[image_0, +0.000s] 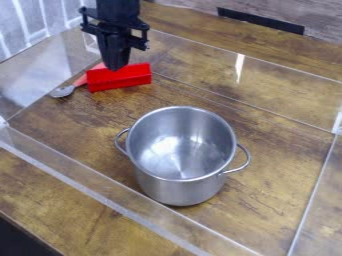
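My black gripper (115, 52) is raised at the upper left, just above a red rectangular block (119, 78), shut with nothing visible between its fingers. Left of the block lies a metal spoon-like utensil (63, 91) with a reddish handle, partly beside or behind the block. A large steel pot (179, 183) with two side handles stands in the lower middle, empty.
Clear low walls (30, 150) edge the wooden work surface (267, 110) on the left, back and right. The wood right of the block and behind the pot is free.
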